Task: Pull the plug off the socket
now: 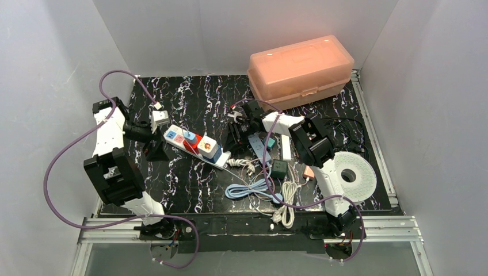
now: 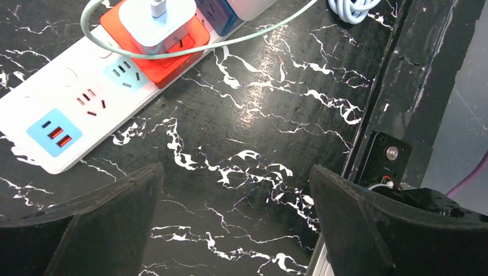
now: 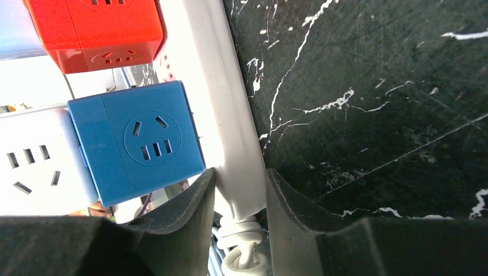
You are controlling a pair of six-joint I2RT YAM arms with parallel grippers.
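Note:
The white power strip (image 1: 175, 135) (image 2: 63, 115) lies diagonally, carrying a red cube plug (image 2: 155, 66) (image 3: 98, 34) with a pale blue adapter (image 2: 158, 26) and cable on it, plus a blue cube socket (image 3: 138, 144) with a white cube (image 3: 40, 161). My right gripper (image 1: 233, 138) is shut on the strip's white end. My left gripper (image 1: 155, 146) hangs open just left of the strip, over bare marble, with nothing between its fingers.
Coiled cables (image 1: 247, 190), a dark green block (image 1: 279, 168) and a white tape roll (image 1: 354, 178) crowd the right side. A pink translucent box (image 1: 299, 69) stands at the back right. The back left table is clear.

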